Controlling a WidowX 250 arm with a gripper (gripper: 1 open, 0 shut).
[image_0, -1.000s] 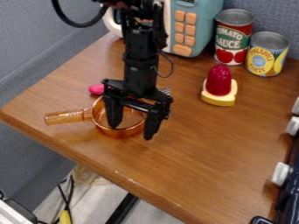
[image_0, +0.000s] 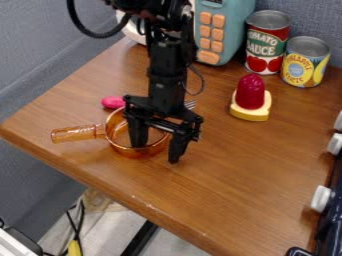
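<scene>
My black gripper (image_0: 156, 146) is lowered over an orange translucent pan (image_0: 118, 139) with a handle (image_0: 76, 133) pointing left. Its two fingers stand apart, one over the inside of the pan and the other by its right side. Whether anything is held between them is unclear.
A pink object (image_0: 112, 102) lies behind the pan. To the right sit a red item (image_0: 250, 92) on a yellow base and two cans (image_0: 267, 40). A toy microwave (image_0: 223, 30) is at the back, a dark appliance (image_0: 330, 205) at the right edge. The front-right tabletop is clear.
Over the last second my gripper has shifted slightly to the right. The pan looks unmoved.
</scene>
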